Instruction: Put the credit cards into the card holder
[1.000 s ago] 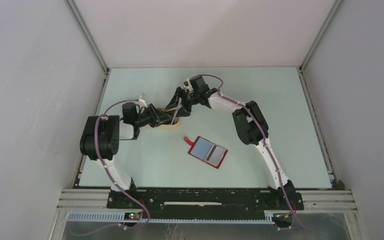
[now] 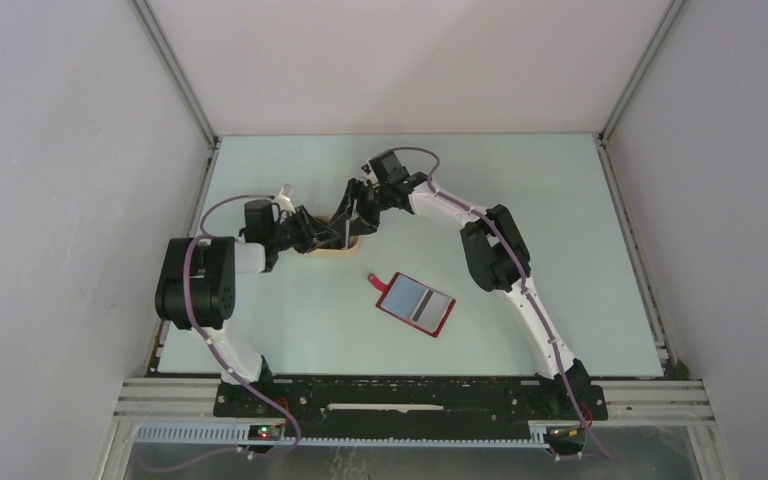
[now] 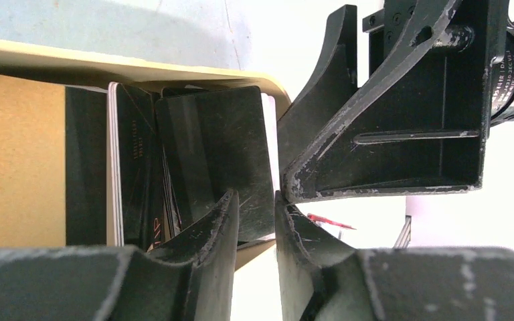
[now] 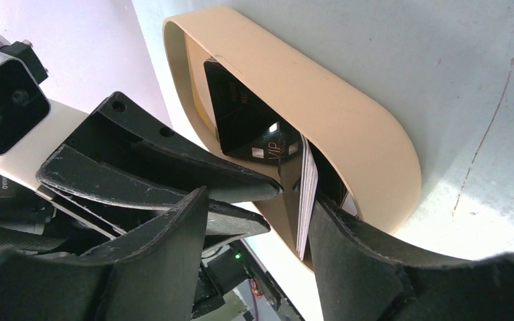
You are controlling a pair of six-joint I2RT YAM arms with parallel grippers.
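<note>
The beige card holder (image 2: 330, 250) stands at the left of the table, with both grippers over it. Dark cards (image 3: 214, 154) fill it in the left wrist view, with light edges along some. In the right wrist view, a black card (image 4: 241, 107) and a pale stack of card edges (image 4: 306, 200) sit inside the holder's rim (image 4: 368, 127). My left gripper has its fingertips at the near wall of the holder; what is between them is hidden. My right gripper is part open, its tips either side of the holder's near part, at the pale edges.
A red-edged case (image 2: 415, 303) with a blue and grey inside lies open at the front middle of the table. The right side of the table and the front left are clear.
My right gripper has shifted slightly to the left and down in the top view, over the holder. The left arm has moved slightly.
</note>
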